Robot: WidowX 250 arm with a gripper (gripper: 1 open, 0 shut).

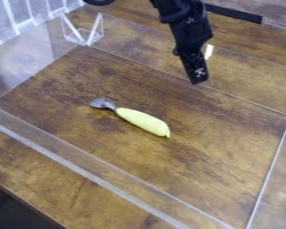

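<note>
A pale yellow, elongated object (143, 122) lies on the wooden surface near the middle, with a grey metal piece (103, 103) at its upper-left end, like a utensil. My black gripper (198, 75) hangs at the upper right of it, clear of it, near the back of the clear-walled enclosure. It looks shut, with nothing visible between its fingers.
Transparent walls (146, 219) surround the wooden workspace (229, 161). A white triangular bracket (83, 31) is at the back left. A dark strip (235, 14) lies beyond the back wall. The floor right of the yellow object is clear.
</note>
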